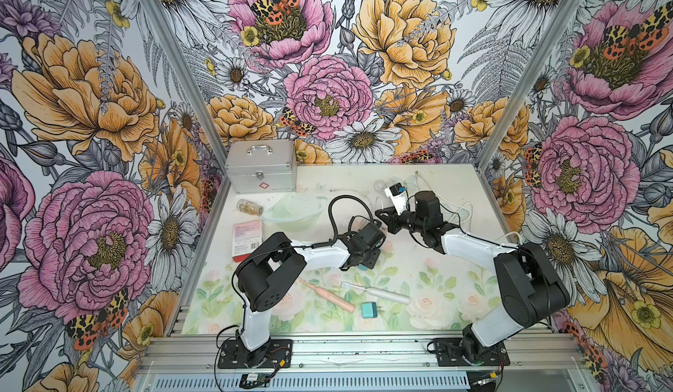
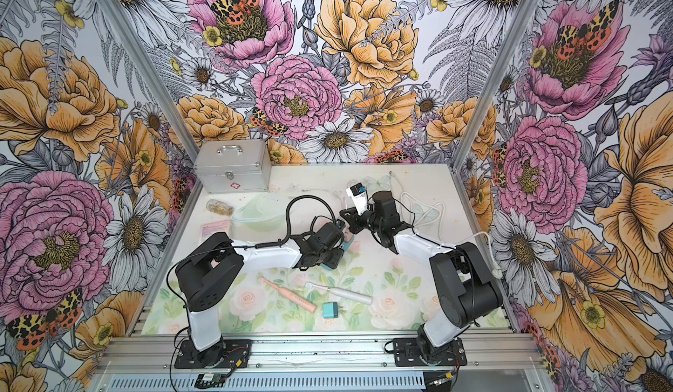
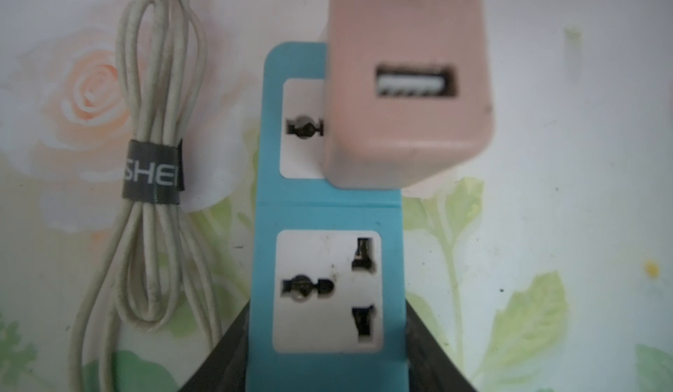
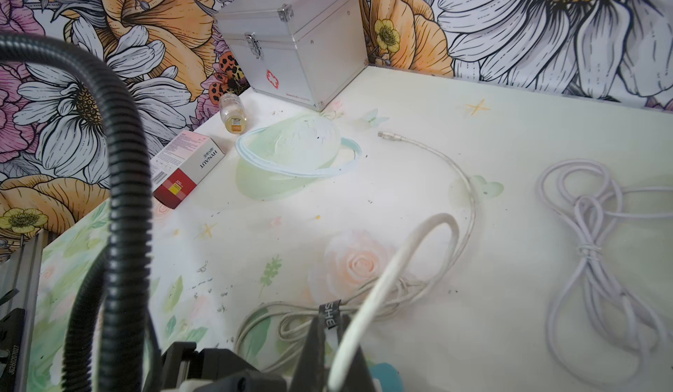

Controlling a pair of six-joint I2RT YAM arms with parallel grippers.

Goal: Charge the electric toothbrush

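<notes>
In the left wrist view a blue power strip [image 3: 326,220] carries a pink USB charger [image 3: 406,132]; my left gripper is around the strip's near end, open. A bundled cable [image 3: 150,172] lies left of it. In the right wrist view my right gripper is shut, with a white cable [image 4: 364,315] rising in front of it; whether it holds the cable I cannot tell. A pink toothbrush [image 1: 329,295], a white toothbrush [image 1: 385,295] and a teal adapter [image 1: 368,309] lie at the front.
A metal case [image 1: 260,167], a bottle [image 1: 249,208], a box [image 1: 246,241] and a pale looped tube [image 4: 294,171] are at the back left. Another bundled cable [image 4: 589,252] lies at the right.
</notes>
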